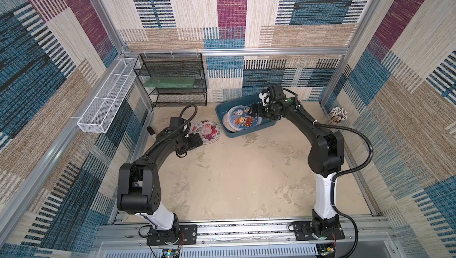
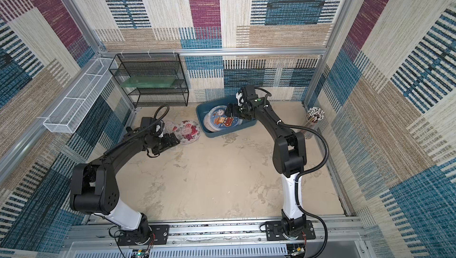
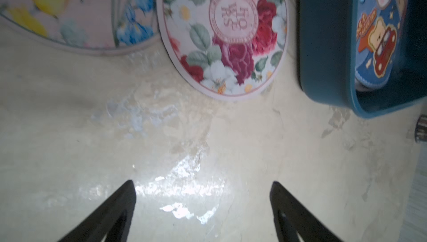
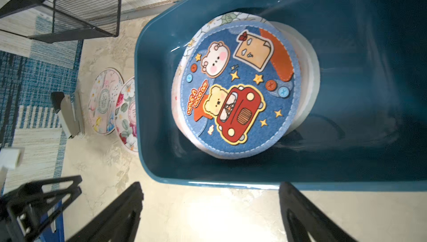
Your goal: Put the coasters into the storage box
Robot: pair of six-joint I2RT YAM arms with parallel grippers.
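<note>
The teal storage box [image 4: 364,153] holds a stack of round coasters, topped by a blue cartoon one [image 4: 235,112]. Outside it, left of the box, two floral coasters lie on the table: a red-rose one [image 3: 224,46] beside the box and a pale flowered one [image 3: 75,6] further left. My left gripper is open over the bare table just in front of them, nothing between its fingers. My right gripper is open above the box, its fingertips near the front rim, holding nothing.
A black wire rack [image 1: 171,96] stands at the back left, a white wire basket [image 1: 106,96] is on the left wall, and a container of small sticks [image 2: 315,115] sits at the right. The front middle of the table is clear.
</note>
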